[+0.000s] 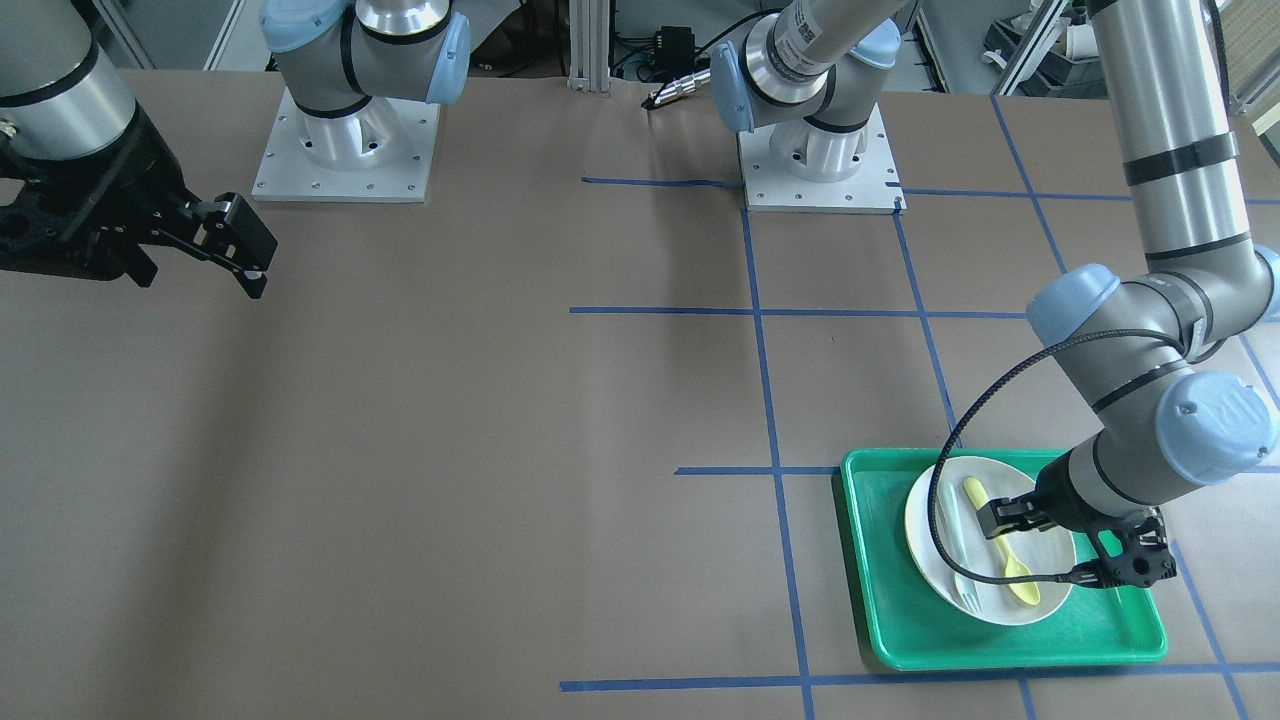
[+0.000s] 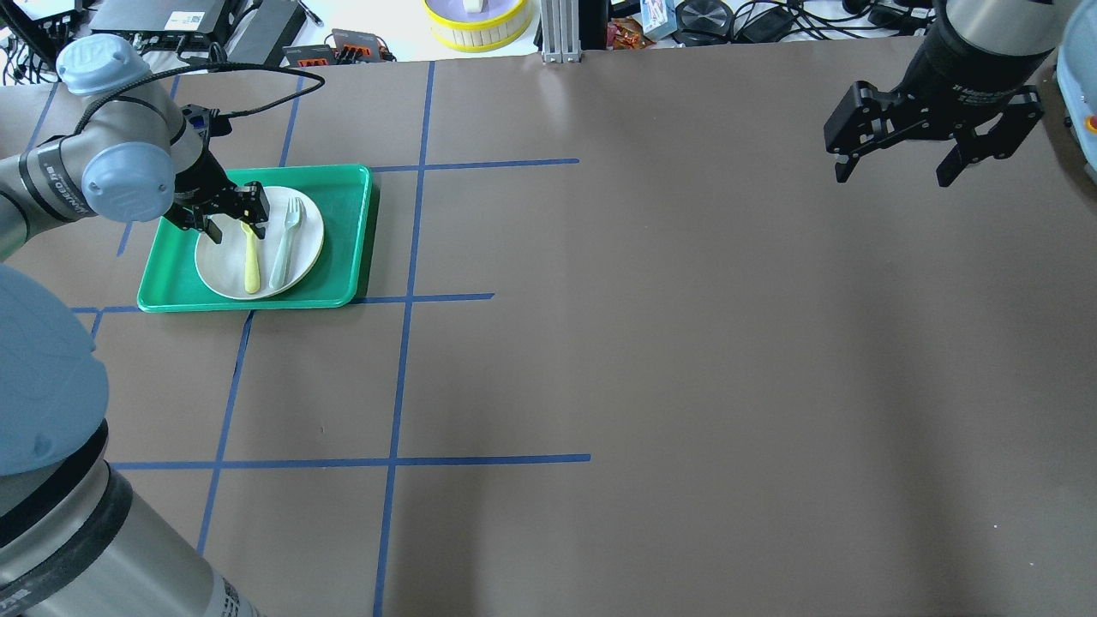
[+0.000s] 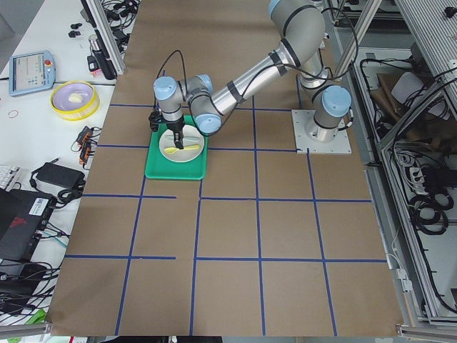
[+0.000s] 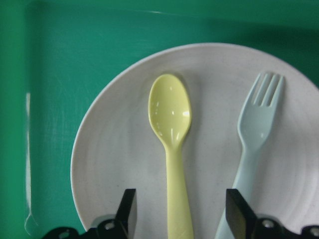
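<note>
A green tray point(image 1: 876, 600) holds a white plate point(image 4: 124, 159) with a yellow spoon point(image 4: 170, 114) and a pale blue fork point(image 4: 256, 124) lying side by side. My gripper is low over the plate, open, with one finger either side of the spoon's handle; the fork's handle runs beside or under the right finger. In the top view the gripper point(image 2: 236, 231) hangs over the tray, partly covering plate and cutlery.
Other robot arms stand round the table, one with a black gripper point(image 2: 931, 123) at the top right of the top view. The taped tabletop point(image 1: 480, 456) is otherwise clear.
</note>
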